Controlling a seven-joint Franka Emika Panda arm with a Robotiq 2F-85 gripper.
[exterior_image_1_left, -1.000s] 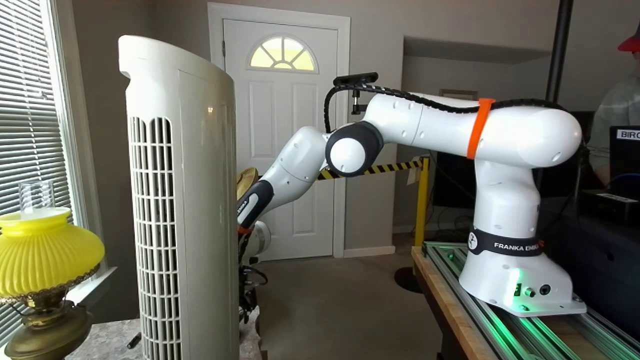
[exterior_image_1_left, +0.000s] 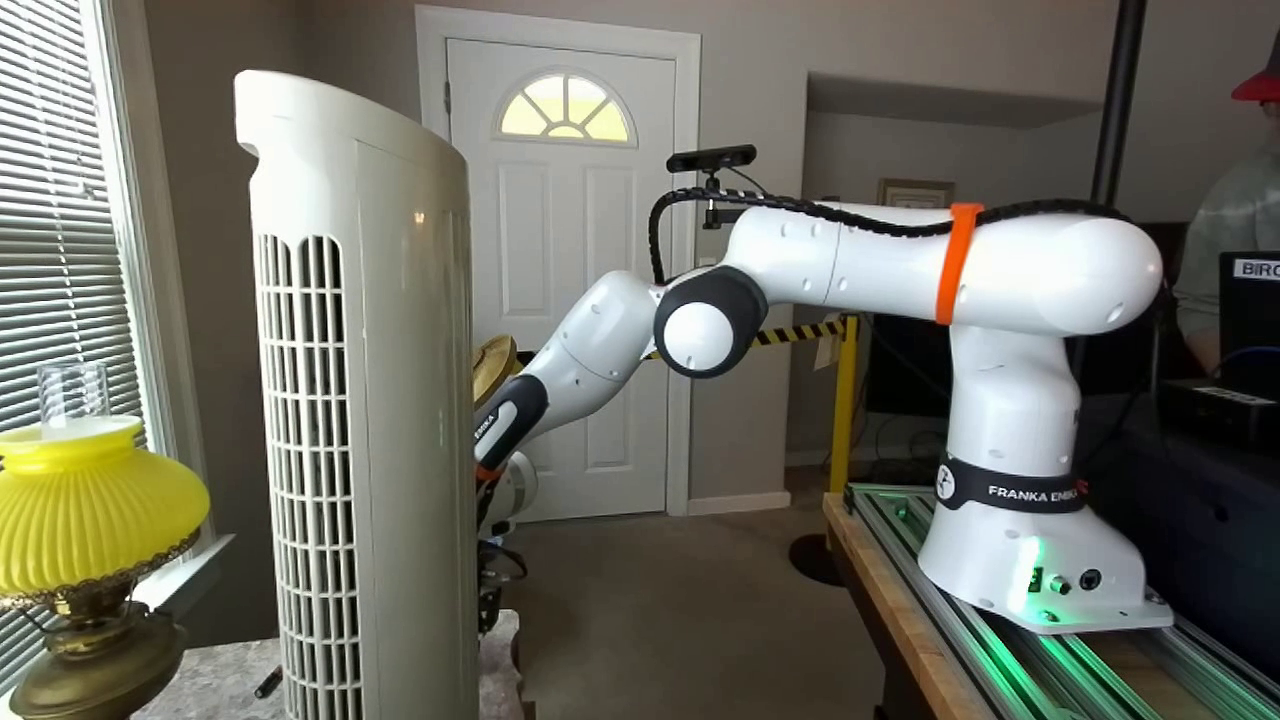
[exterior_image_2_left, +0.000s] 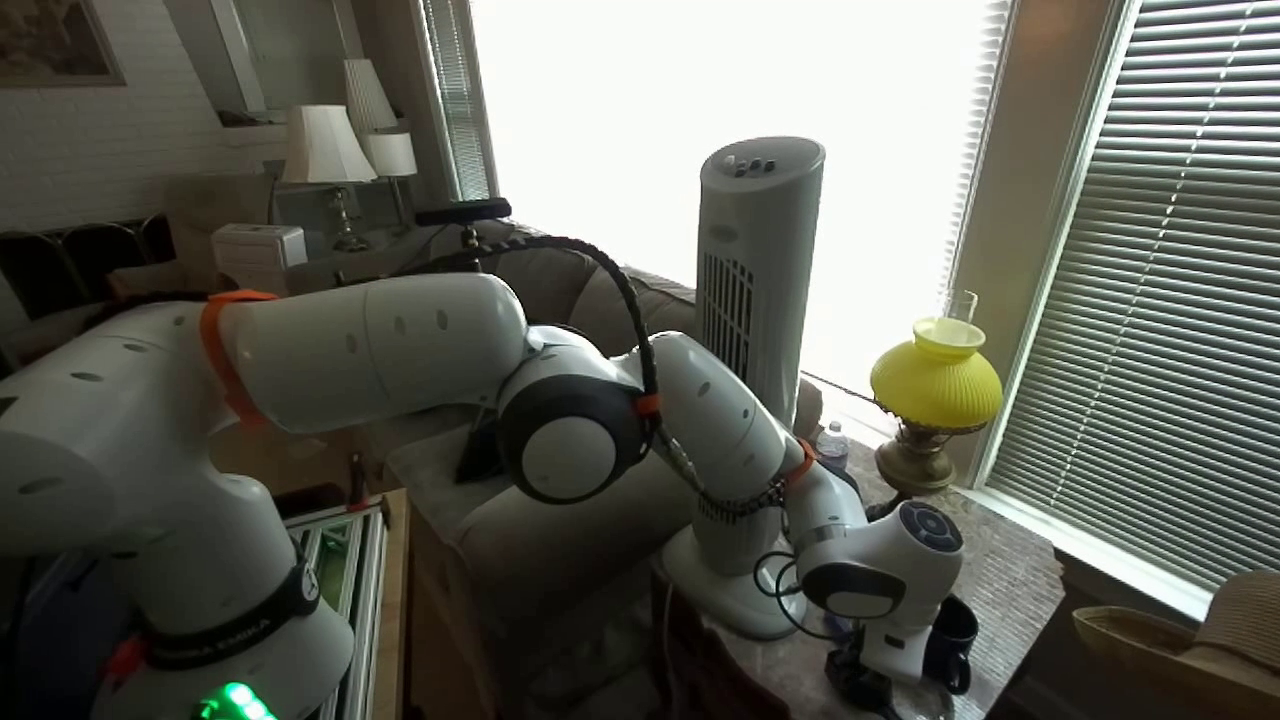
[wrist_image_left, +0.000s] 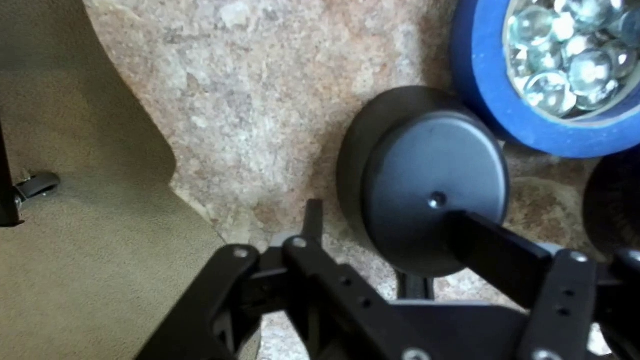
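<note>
A black, mug-like object (wrist_image_left: 435, 180) rests upside down on the stone-patterned tabletop (wrist_image_left: 252, 108) in the wrist view, its round base facing up and a dark handle (wrist_image_left: 415, 287) pointing toward my gripper. My gripper is over its near side with the fingers apart. The left fingertip is left of the object, over the tabletop; the right fingertip overlaps the base, and whether it touches cannot be told. In exterior view 2 the hand (exterior_image_2_left: 882, 564) is low over the table beside a dark mug (exterior_image_2_left: 954, 642). The tower fan hides the fingers in exterior view 1.
A blue ring (wrist_image_left: 489, 72) around clear glass marbles (wrist_image_left: 555, 72) sits close to the object. Another dark round item (wrist_image_left: 618, 204) lies at right. The table edge drops away at left. A tall fan (exterior_image_2_left: 762, 276) and a yellow lamp (exterior_image_2_left: 936, 378) stand on the table.
Over the last second the arm has come down slightly, with its elbow and forearm a little lower in exterior view 1. The fan and lamp stand where they were.
</note>
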